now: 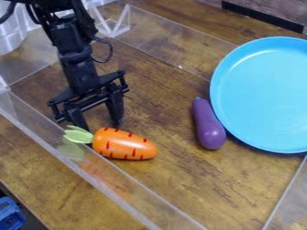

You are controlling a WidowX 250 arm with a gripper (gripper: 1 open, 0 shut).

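My black gripper [92, 117] is at the left, low over the wooden floor of the clear-walled enclosure, its fingers apart with nothing visible between them. Just in front of it lies an orange toy carrot [124, 145] with dark stripes and pale green leaves at its left end. A purple eggplant [207, 124] lies to the right, beside a large blue plate [270, 90].
Clear plastic walls [108, 190] border the wooden surface [180, 189]. A small blue object [6, 213] is outside at the lower left. Bare wood lies behind the gripper and between carrot and eggplant.
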